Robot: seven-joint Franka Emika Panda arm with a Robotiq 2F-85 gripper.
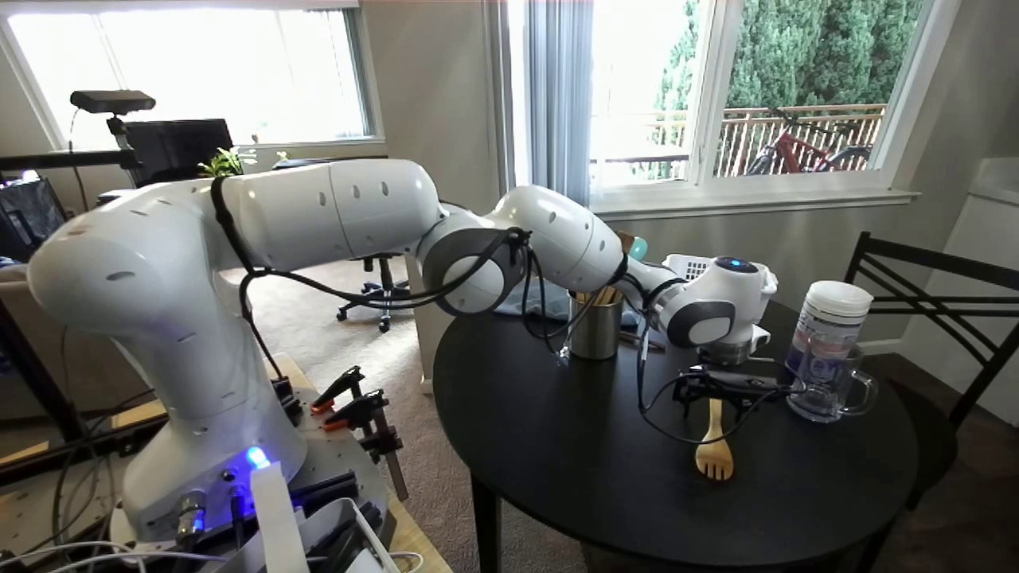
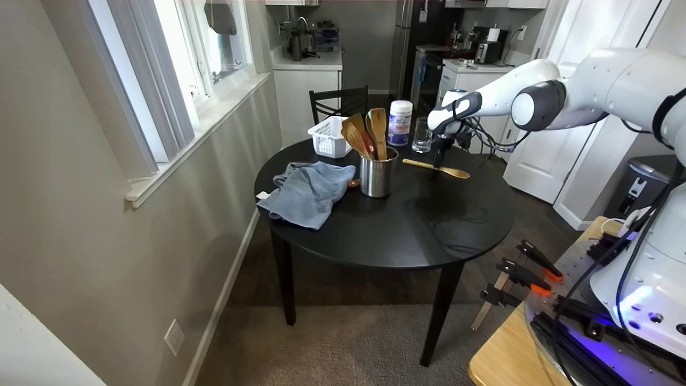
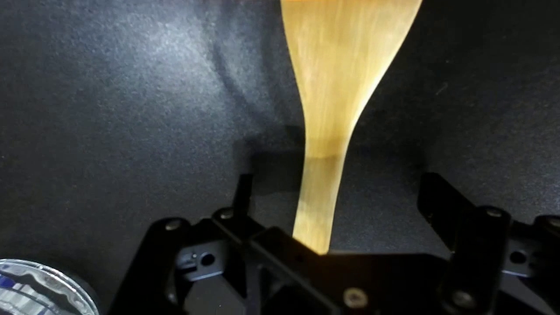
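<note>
A wooden fork-shaped utensil (image 1: 714, 457) lies flat on the black round table, its tined head clear of my arm and its handle running beneath the gripper (image 1: 728, 390). From the wrist, the utensil's pale neck (image 3: 325, 131) narrows down between the two black fingers, which stand wide apart with a gap on either side of the wood. Low over the table, my open gripper holds nothing. In exterior view 2 the utensil (image 2: 456, 173) shows with its handle passing behind the dark fingers.
Close by the gripper stand a clear glass mug (image 1: 829, 387) and a white-lidded container (image 2: 400, 122). A metal holder (image 2: 374, 177) with several wooden utensils, a white basket (image 2: 329, 138) and a blue-grey cloth (image 2: 308, 192) sit elsewhere on the table (image 2: 411, 228), whose near part is free.
</note>
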